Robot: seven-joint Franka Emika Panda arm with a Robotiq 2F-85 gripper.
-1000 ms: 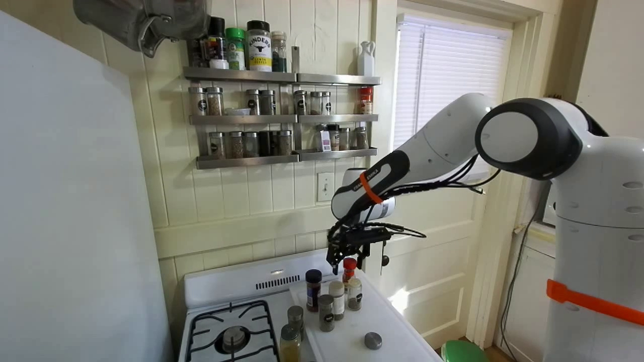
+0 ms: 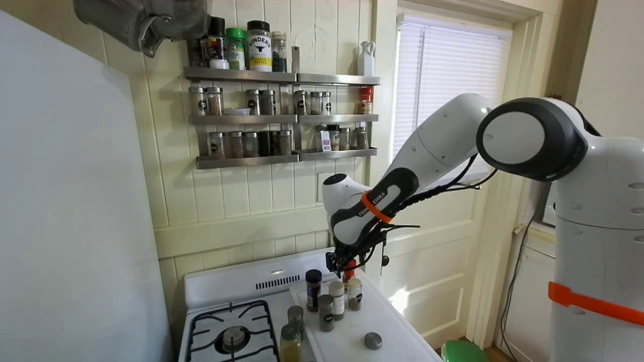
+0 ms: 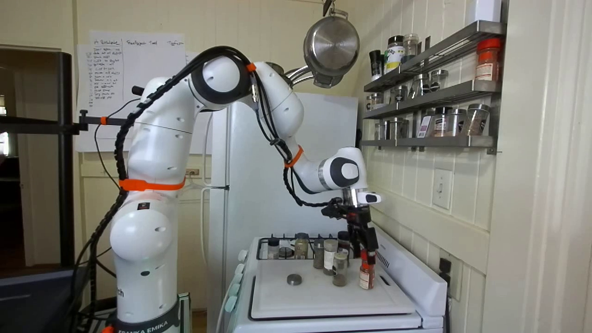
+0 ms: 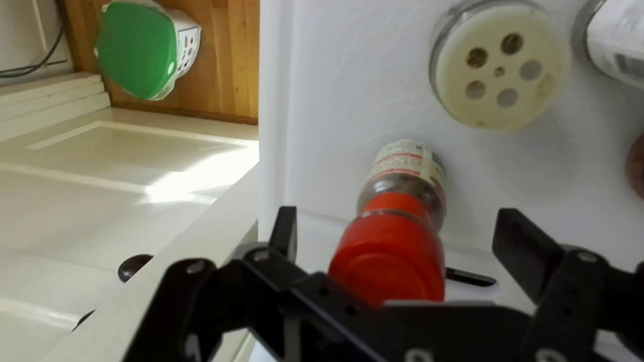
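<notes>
A spice jar with a red cap [image 4: 389,253] stands on the white stove cover, its labelled body [image 3: 366,277] close to the stove's back panel. My gripper is open, one black finger [image 4: 285,234] on each side of the red cap, with visible gaps between cap and fingers. From the side, the gripper [image 3: 364,256] points down over the jar and its fingers reach about cap height. In the first exterior view the gripper [image 2: 345,265] partly covers the red cap [image 2: 350,268].
Near the red-capped jar stand a jar with a perforated top [image 4: 501,66], a white-labelled jar [image 2: 336,299] and a dark-capped jar [image 2: 313,289]. A loose round lid [image 2: 373,341] lies on the cover [image 3: 277,302], whose front part is bare. Wall shelves [image 2: 244,118] hold more jars.
My wrist has turned and tilted, and the hand has shifted slightly, now hiding more of the red-capped jar. The jars and the loose lid have stayed where they were.
</notes>
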